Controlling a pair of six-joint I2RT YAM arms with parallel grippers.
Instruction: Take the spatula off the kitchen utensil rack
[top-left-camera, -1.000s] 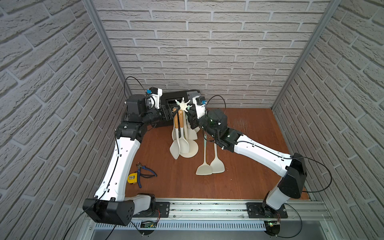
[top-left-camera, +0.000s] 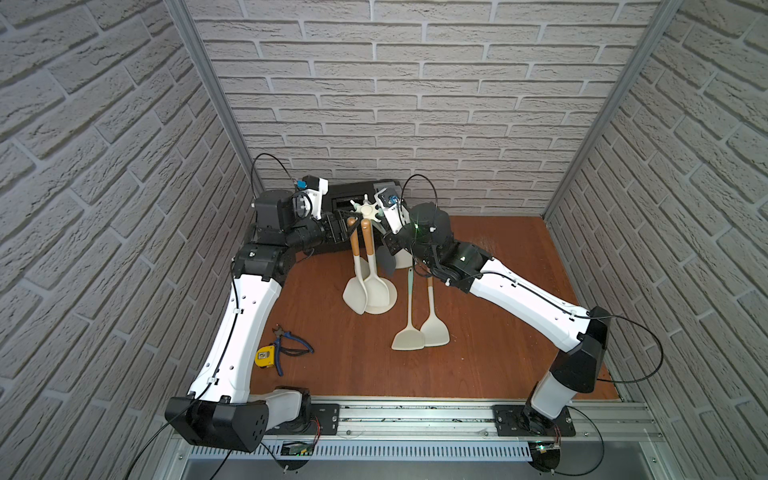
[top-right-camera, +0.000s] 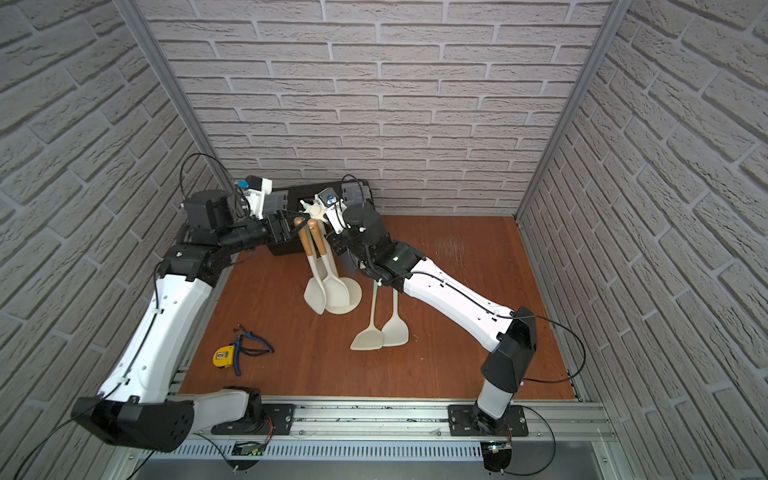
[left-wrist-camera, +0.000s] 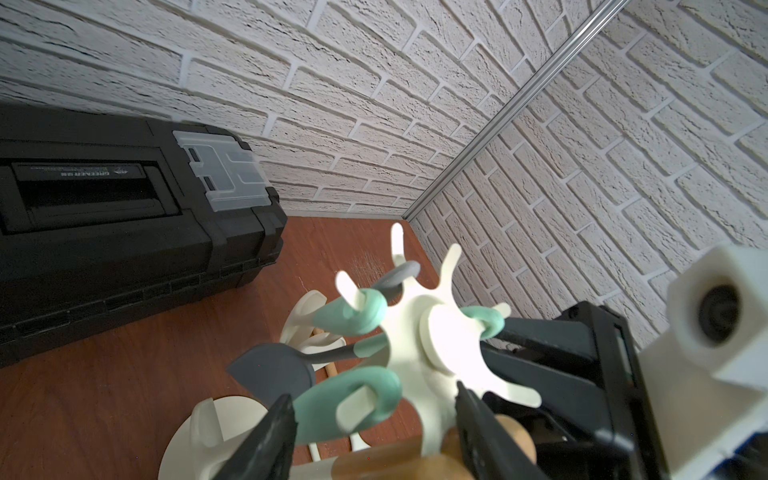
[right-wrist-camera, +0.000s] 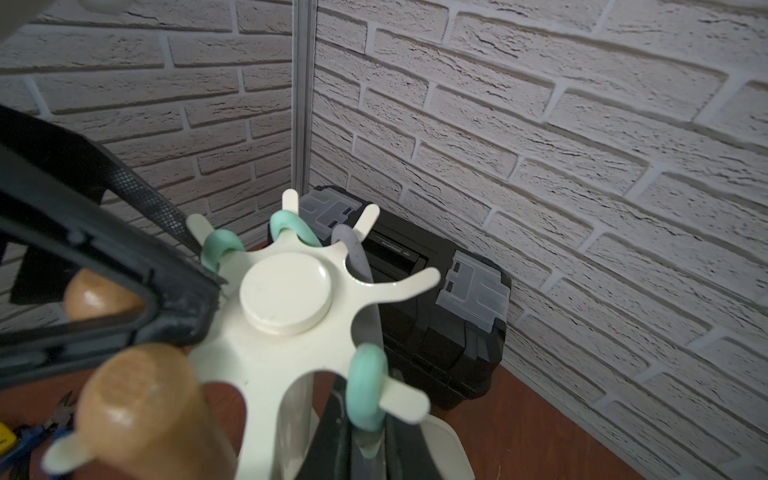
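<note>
A cream star-shaped utensil rack (left-wrist-camera: 448, 344) stands between my grippers, hung with wooden-handled and teal-handled utensils. Two pale spatulas or ladles with wooden handles (top-left-camera: 368, 236) hang at its front. My left gripper is open at the rack's left side; its fingers stand apart, a teal handle (left-wrist-camera: 336, 404) and a wooden handle (left-wrist-camera: 392, 462) showing across the gap beyond. From the right, my right gripper is shut on a teal-ended handle (right-wrist-camera: 366, 380), whose loop is still around a rack peg (right-wrist-camera: 404, 400). That utensil's pale lower end is partly hidden.
Two pale spatulas (top-left-camera: 421, 334) lie on the wooden table in front of the rack. Behind it stands a black toolbox (left-wrist-camera: 120, 208). A yellow tape measure (top-left-camera: 265, 357) and blue pliers (top-left-camera: 281, 348) lie at left. The table's right side is clear.
The right gripper has tilted at the rack. The hanging utensils have swung, and a dark grey one now shows further right. The left gripper shifted slightly right.
</note>
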